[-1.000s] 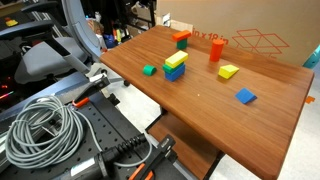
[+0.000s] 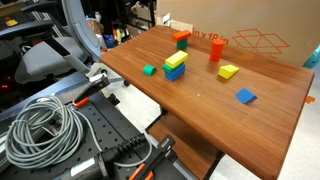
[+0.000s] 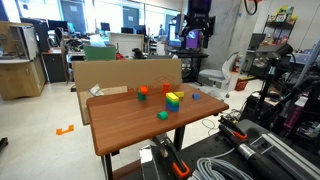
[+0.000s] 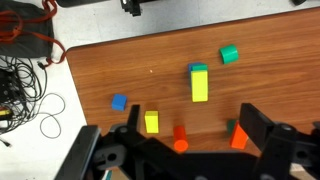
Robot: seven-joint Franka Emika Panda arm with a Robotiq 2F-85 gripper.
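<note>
High over the wooden table, my gripper looks straight down with its two dark fingers spread wide and nothing between them. A yellow block (image 2: 176,58) rests on a green block on a blue block (image 2: 175,73) near the table's front edge, with a green piece (image 2: 149,70) beside this stack. Farther back, a red block (image 2: 181,35) sits on a green block (image 2: 182,44). A red cylinder (image 2: 216,51) stands upright behind another yellow block (image 2: 227,72). Alone on the right lies a small blue block (image 2: 245,96).
A cardboard panel (image 3: 100,75) borders the table (image 3: 125,120) at the back. Coiled cable (image 2: 45,135) and dark equipment lie off the front edge. Bare wood extends around the lone blue block and toward the table's right end in exterior view 1.
</note>
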